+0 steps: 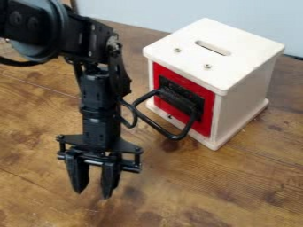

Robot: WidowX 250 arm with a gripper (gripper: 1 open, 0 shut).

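My black gripper (95, 182) hangs low over the wooden table at the left, its two fingers pointing down and apart, with nothing seen between them. To its upper right stands a pale wooden box (240, 102) with a slot and two screws on top and a red front (205, 129). A black panel sits in that front, with a black loop-shaped bar or cable reaching out from it, behind my arm's wrist. The gripper is clear of the box.
The brown table (213, 191) is bare in front of the box and to the right. A white wall runs along the back.
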